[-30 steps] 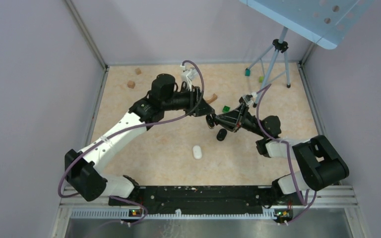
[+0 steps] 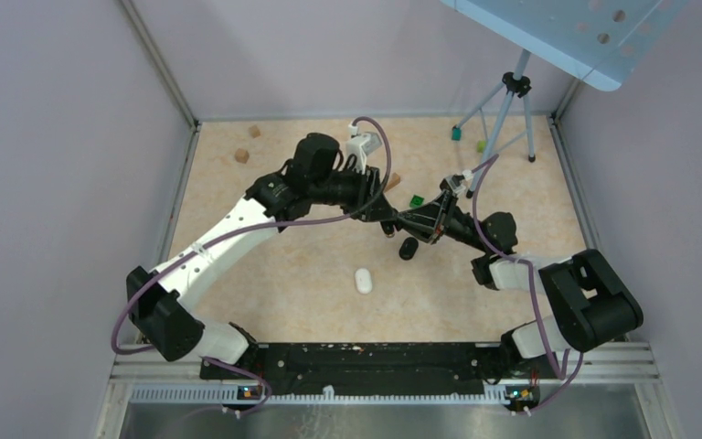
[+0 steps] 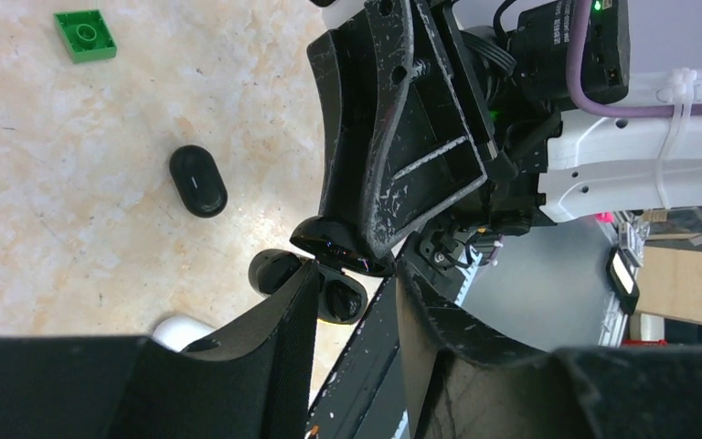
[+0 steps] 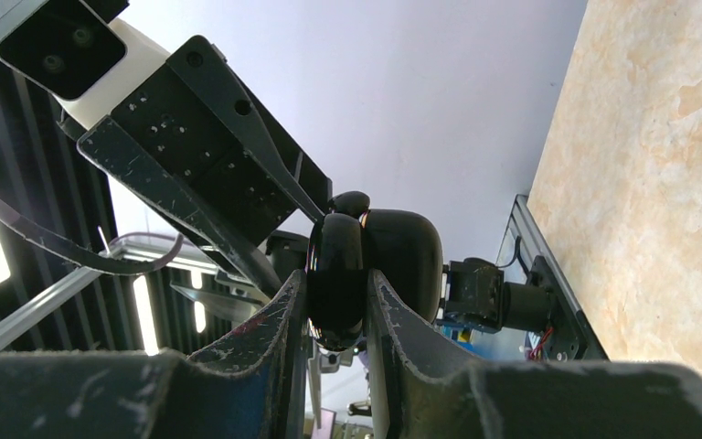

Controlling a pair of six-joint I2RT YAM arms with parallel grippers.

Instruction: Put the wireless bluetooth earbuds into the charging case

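A glossy black charging case with its lid raised hangs above the mat at the tips of my right gripper, which is closed around it in the right wrist view. My left gripper is right beside the case, its fingertips part open in front of the case and lid in the left wrist view; whether an earbud is between them cannot be told. In the top view both grippers meet over the middle of the mat, partly hiding the case.
A black oval object (image 2: 408, 248), a white oval object (image 2: 363, 281) and a green brick (image 2: 417, 200) lie on the mat. Wooden blocks (image 2: 241, 155) are at the back left. A metal stand (image 2: 516, 84) rises at the back right.
My left arm has shifted a little to the right, toward the case and the right gripper. The right arm looks unchanged.
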